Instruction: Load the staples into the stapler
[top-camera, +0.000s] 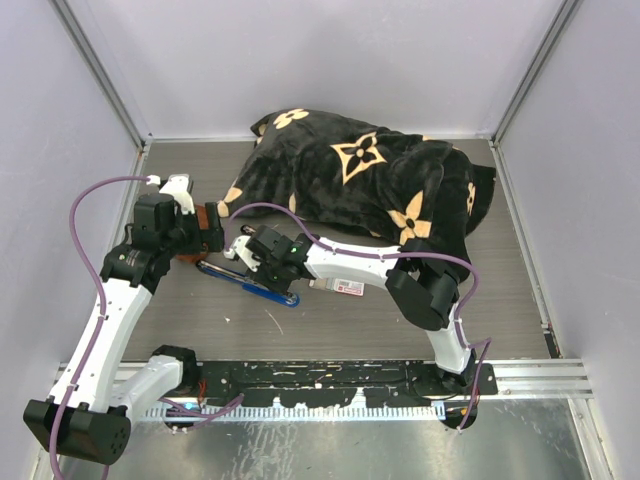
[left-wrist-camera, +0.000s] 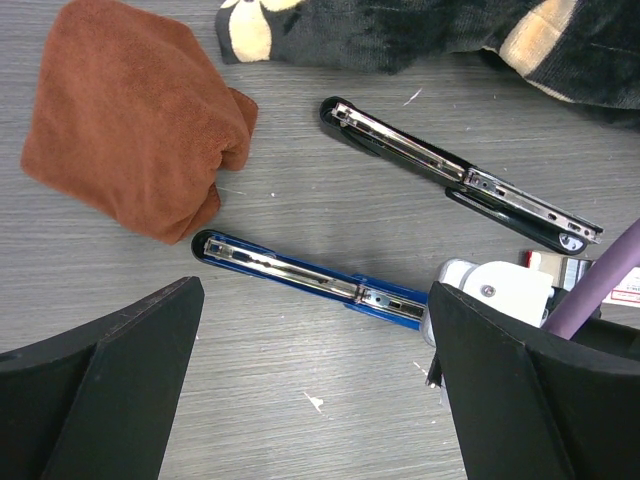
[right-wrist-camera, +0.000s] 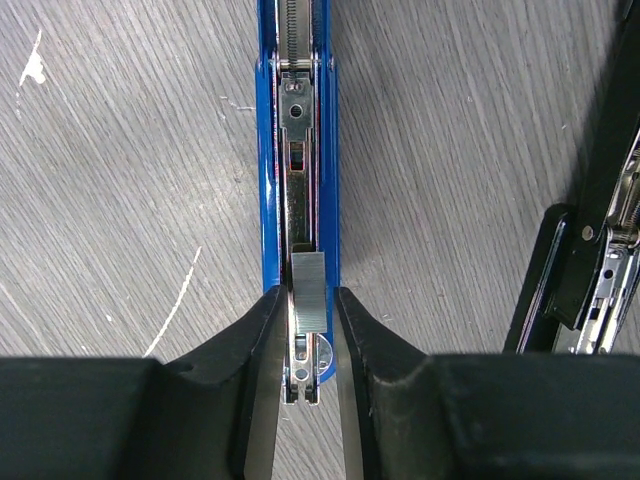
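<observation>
The blue stapler lies opened on the table, its metal channel running lengthwise in the right wrist view. A short grey staple strip rests over the channel close to its end, set slightly toward the right side; whether it is fully down in the channel I cannot tell. My right gripper straddles the strip, part open, with a narrow gap on each side. In the left wrist view the same blue stapler shows below my open left gripper, which has nothing between its fingers.
A black stapler, also opened, lies beyond the blue one. The staple box is right of my right gripper. A brown cloth sits at left, and a dark patterned blanket fills the back. Table at front right is clear.
</observation>
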